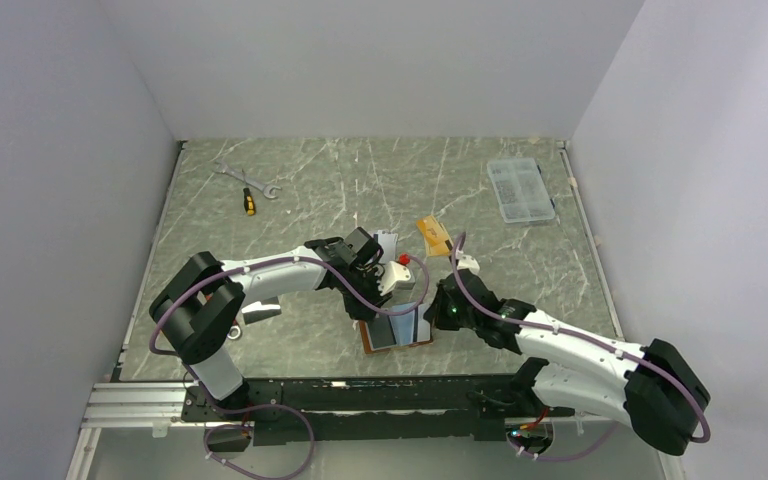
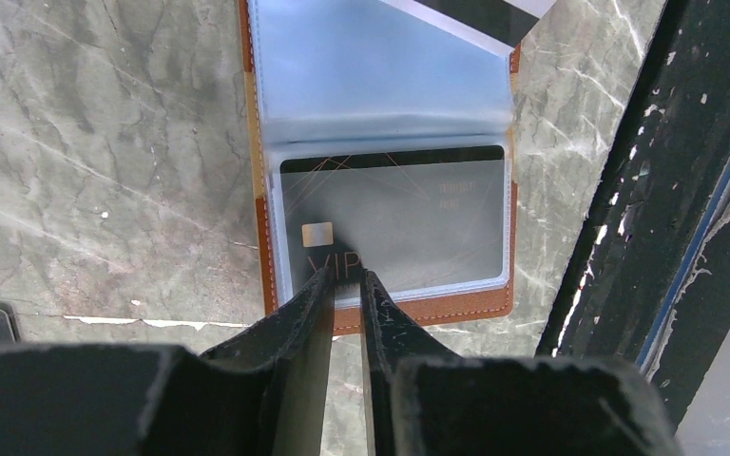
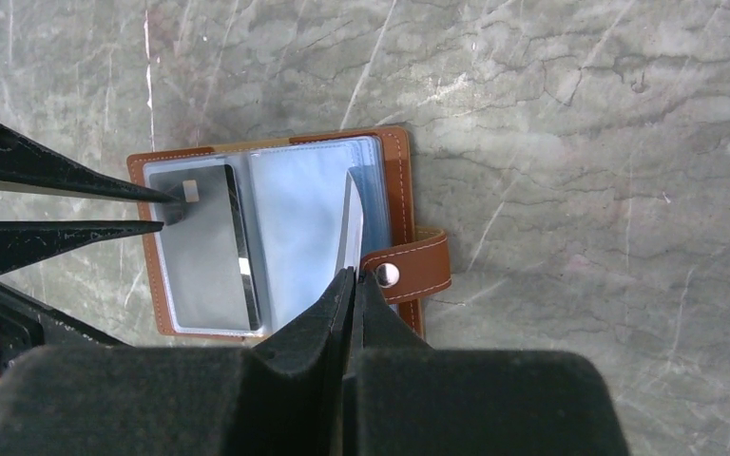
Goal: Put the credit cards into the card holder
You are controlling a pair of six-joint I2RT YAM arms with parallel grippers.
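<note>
The brown card holder [image 3: 211, 149] lies spread on the table with clear sleeves. A grey VIP card [image 2: 409, 218] fills the sleeve at its left end. Above the empty-looking light-blue sleeve [image 3: 290, 223], a white card with a dark stripe stands nearly edge-on in the right wrist view. My right gripper is shut on this card's near edge, close to the strap [image 3: 413, 270]. Over the VIP card, my left gripper is slightly open, its two fingertips apart with nothing visible between them. Whether they touch the sleeve I cannot tell.
Behind the arms lie an orange card [image 1: 435, 234] and a white item [image 1: 388, 246]. A grey-white item [image 1: 262, 310] is left of the holder. Farther back are a wrench [image 1: 247, 181], a screwdriver [image 1: 249, 201] and a clear box [image 1: 521, 190]. The table's front edge is close.
</note>
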